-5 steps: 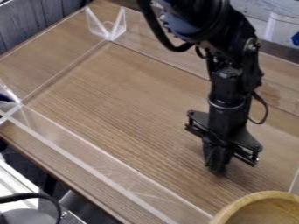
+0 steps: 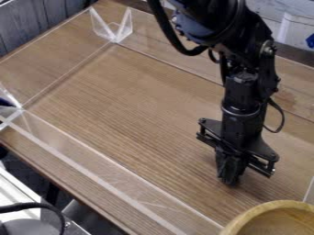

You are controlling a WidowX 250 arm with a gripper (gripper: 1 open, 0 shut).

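The black gripper (image 2: 229, 173) is low over the wooden table (image 2: 105, 110) on the right side of the camera view, its fingertips pointing down at the wood close to the surface. It looks shut, with nothing visible between its fingers. Whether the tips touch the table cannot be told.
A wooden bowl (image 2: 255, 223) is at the bottom right, just below the gripper. Clear plastic pieces (image 2: 113, 26) stand at the back left, and clear strips run along the table's edges. The middle and left of the table are bare. Cables lie at the lower left.
The gripper is almost still, with only a very slight shift in its pose. Nothing else has visibly moved.
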